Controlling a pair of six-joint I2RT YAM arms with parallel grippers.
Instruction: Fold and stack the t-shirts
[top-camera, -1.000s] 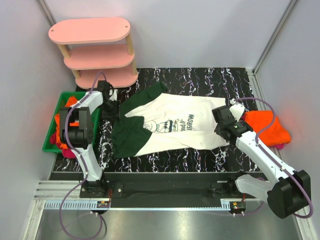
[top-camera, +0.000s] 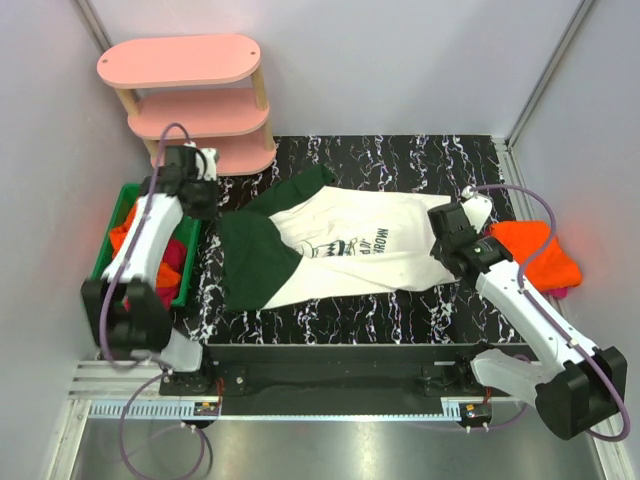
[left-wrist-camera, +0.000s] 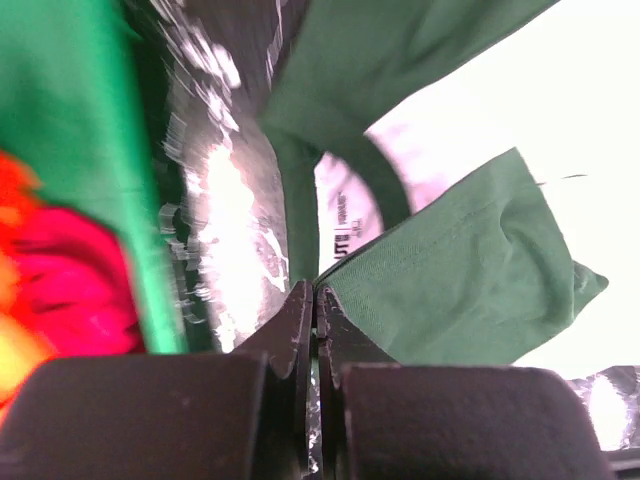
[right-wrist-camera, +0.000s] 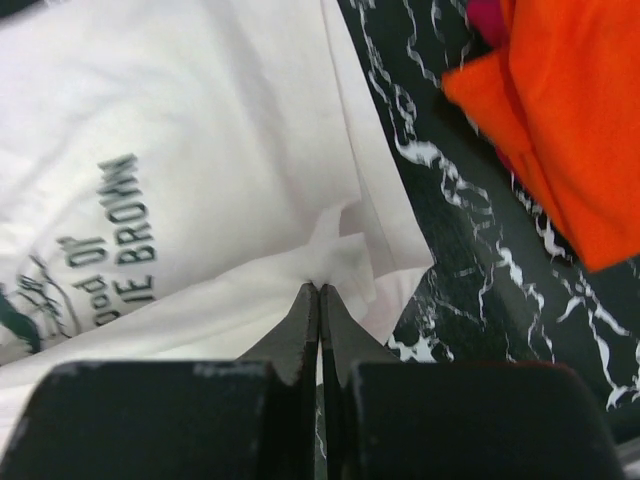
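Observation:
A white T-shirt with dark green sleeves and black print is spread across the black marbled table. In the left wrist view my left gripper is shut on the green sleeve cloth, which runs up to its fingertips. My right gripper is shut on the shirt's white hem corner, where the cloth bunches at the tips. From above, the near half of the shirt lies folded toward the print. The left gripper stands at the shirt's left end and the right gripper at its right end.
A green bin with red and orange cloth stands at the left. An orange folded cloth lies at the right edge over something pink. A pink shelf stands at the back left. Bare table shows behind and in front of the shirt.
The left arm has swung left and is blurred, and the right arm has shifted slightly right. The shirt's near layer is drawn taut, and its print looks partly covered now.

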